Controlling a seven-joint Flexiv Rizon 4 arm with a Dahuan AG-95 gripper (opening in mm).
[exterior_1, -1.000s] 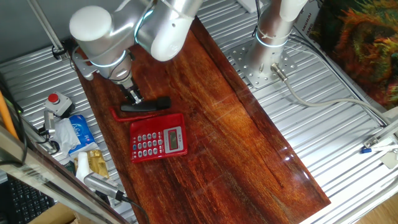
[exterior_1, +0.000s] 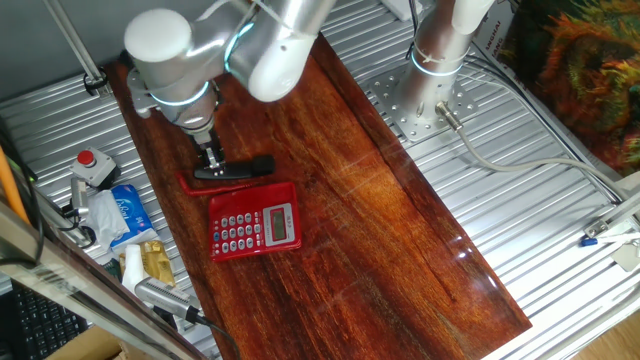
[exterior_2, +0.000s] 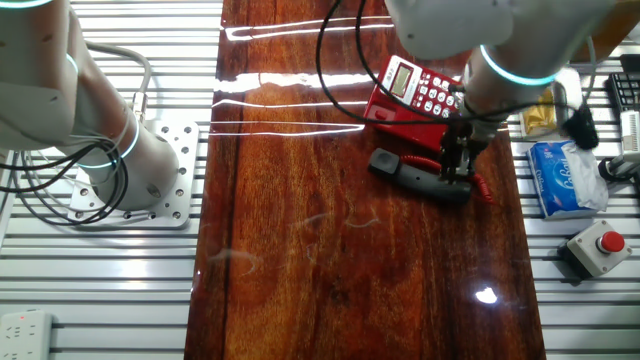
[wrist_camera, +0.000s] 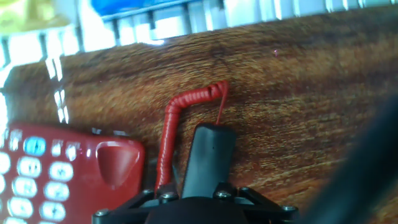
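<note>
A red desk telephone (exterior_1: 240, 238) with a keypad and small display lies on the dark wooden board. Its black handset (exterior_1: 235, 168) is off the phone, lying beside it on the board; a red coiled cord (wrist_camera: 169, 140) runs past the handset's end. My gripper (exterior_1: 211, 163) points down at the handset, near its cord end. In the wrist view the handset (wrist_camera: 210, 158) reaches from the bottom edge between the gripper's two sides. The fingertips' contact with it is hidden, so whether they clasp it cannot be told.
Left of the board are a red-buttoned box (exterior_1: 93, 166), a blue tissue pack (exterior_1: 128, 215) and a yellow packet (exterior_1: 157, 262). The arm's base (exterior_1: 420, 105) stands on the slatted metal table, right of the board. Much of the board's right part is bare.
The arm's wrist has shifted and turned slightly above the handset, with the gripper a little further left. The phone, handset and cord look unmoved.
</note>
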